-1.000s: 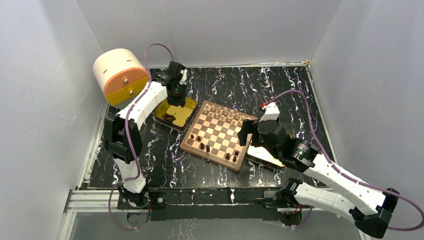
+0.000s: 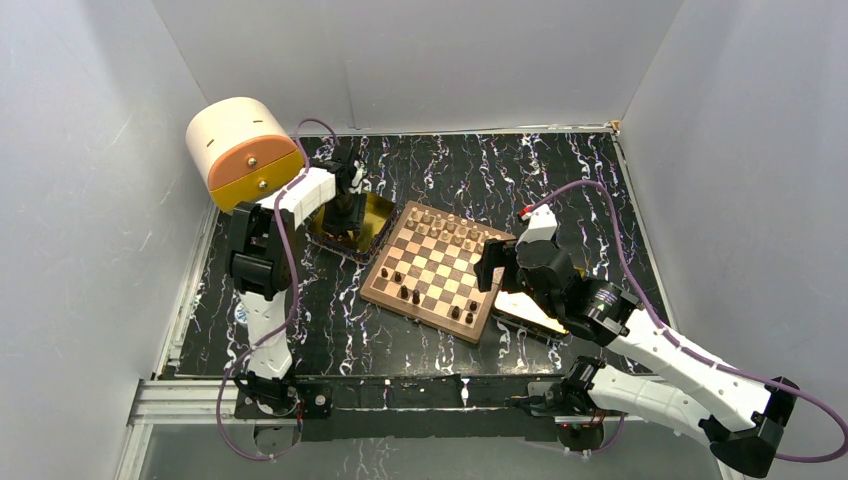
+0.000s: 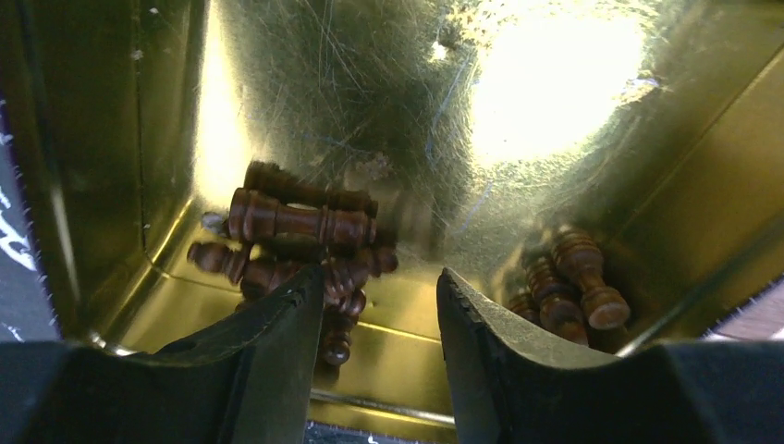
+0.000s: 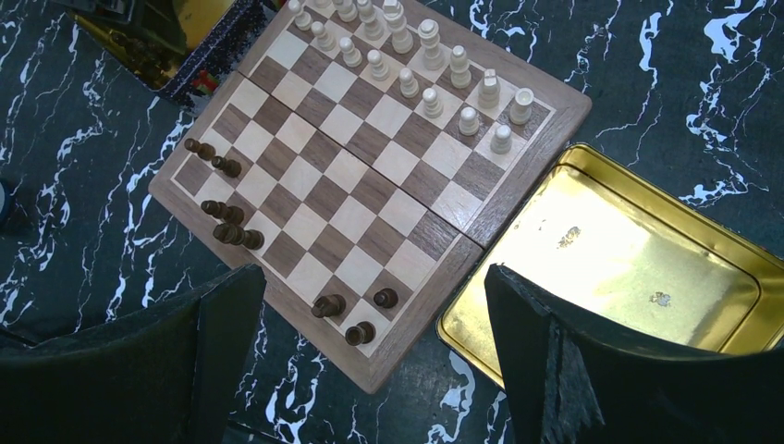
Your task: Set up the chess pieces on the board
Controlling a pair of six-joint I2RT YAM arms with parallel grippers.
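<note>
Inside a gold tin (image 3: 370, 102) lie dark brown chess pieces: a pile (image 3: 300, 222) at the left and a smaller cluster (image 3: 578, 277) at the right. My left gripper is open over the tin, its fingers empty and close to the pile. On the wooden chessboard (image 4: 342, 162), white pieces (image 4: 430, 46) stand in two rows along the far side. Several dark pieces (image 4: 226, 213) stand along the near side, with bare squares between them. My right gripper hangs open near the board's right side, holding nothing.
An empty gold tray (image 4: 629, 259) rests right of the board. At the back left stands a rounded cabinet (image 2: 240, 150) with orange and yellow drawers. The marble table (image 2: 440, 165) is clear behind the board.
My left gripper has come down and toward the front left of the tin, from over its back part to the dark pile. The right arm and the board's pieces stay put.
</note>
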